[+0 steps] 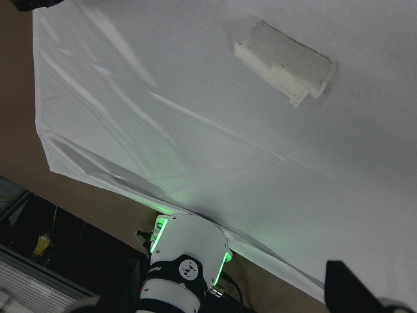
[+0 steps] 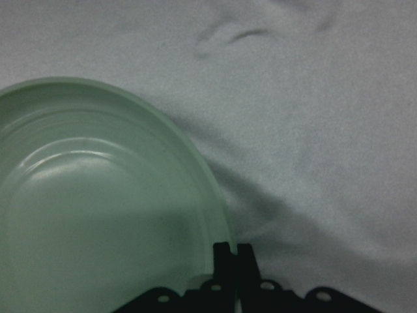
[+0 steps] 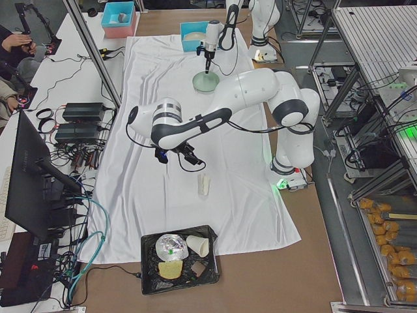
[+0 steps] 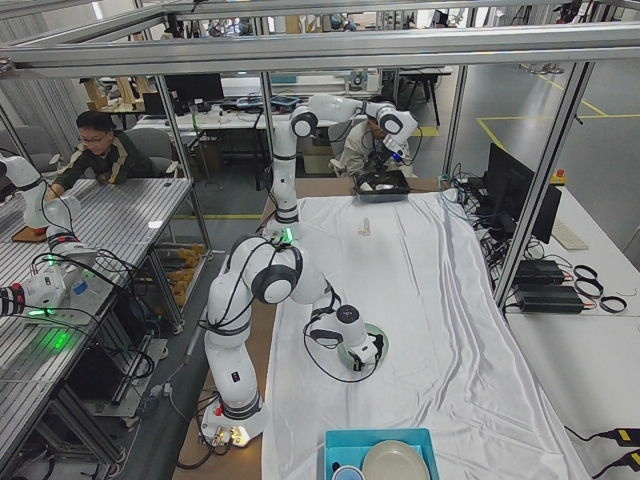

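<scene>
A pale folded piece, like paper or cloth [image 3: 203, 184] [image 1: 285, 60], lies on the white cloth. My left gripper [image 3: 186, 153] hangs above the cloth short of it; only dark edges of the gripper show in its wrist view, so whether it is open or shut is unclear. At the far end, my right gripper is at the rim of a green plate [image 2: 91, 208], its two dark fingers close together on the edge; whether the rim is between them is hard to tell.
A black tray [image 3: 211, 274] with foil, a sponge and a white cup sits at one end. A blue bin [image 4: 330, 455] with dishes stands at the other. The cloth's middle is mostly clear; a monitor and cables line one side.
</scene>
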